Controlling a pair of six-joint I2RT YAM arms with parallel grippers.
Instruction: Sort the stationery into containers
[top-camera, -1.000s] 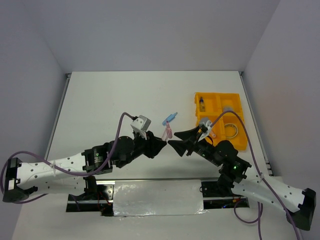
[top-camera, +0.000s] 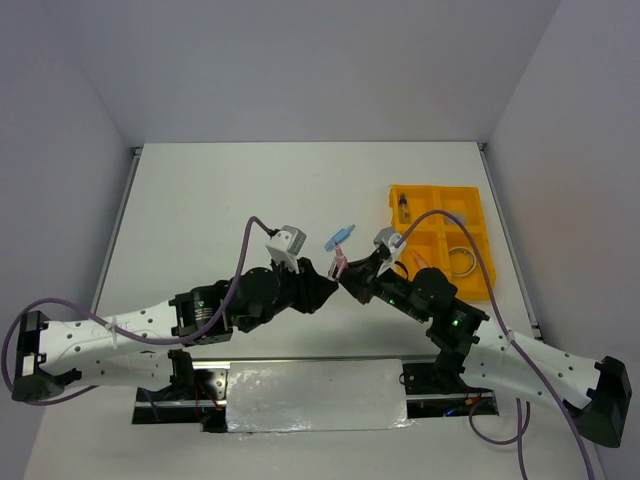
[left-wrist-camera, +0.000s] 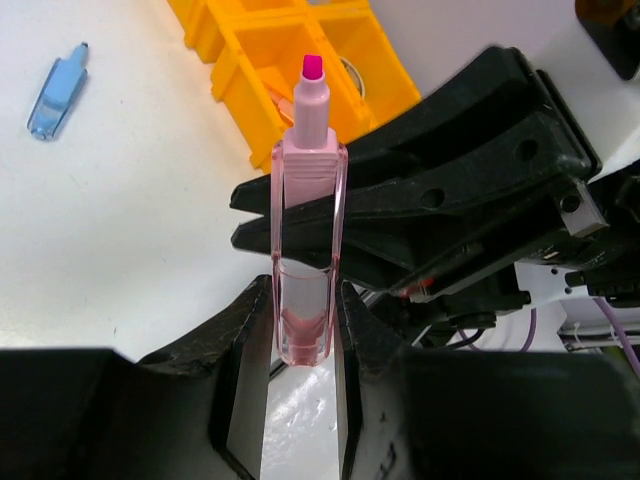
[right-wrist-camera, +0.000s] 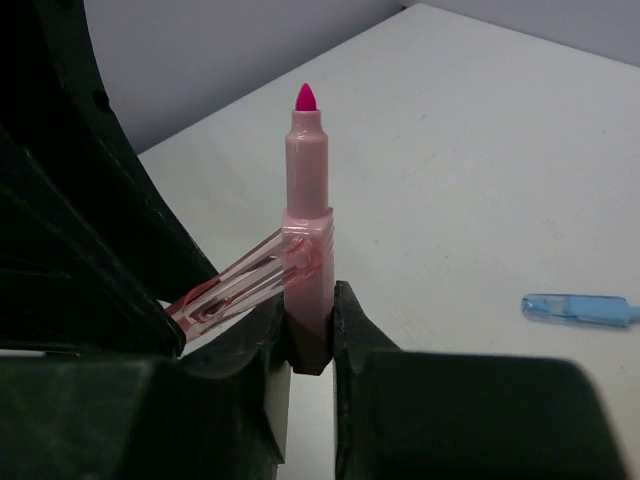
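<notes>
A pink highlighter (left-wrist-camera: 311, 165) with a bare magenta tip and a clear-sided body stands tilted between both grippers. In the left wrist view my left gripper is shut on its lower end. From the right, my right gripper is shut on the same pen higher up, its fingers (right-wrist-camera: 375, 335) on either side of the pink barrel. A light blue pen (top-camera: 339, 237) of similar shape lies on the white table just beyond the grippers. The orange divided container (top-camera: 398, 187) is at the right, partly covered by the right arm.
Inside the container are a dark yellow-banded item (top-camera: 404, 208), a ring of tape (top-camera: 462, 262) and an orange-pink item (top-camera: 419, 259). The white table (top-camera: 220, 210) is bare at the left and back. Both arms are very close together at the front middle.
My right gripper has moved left to the pink highlighter and gone from open to shut on it. The left gripper has shifted only slightly to the right. The blue pen has stayed put.
</notes>
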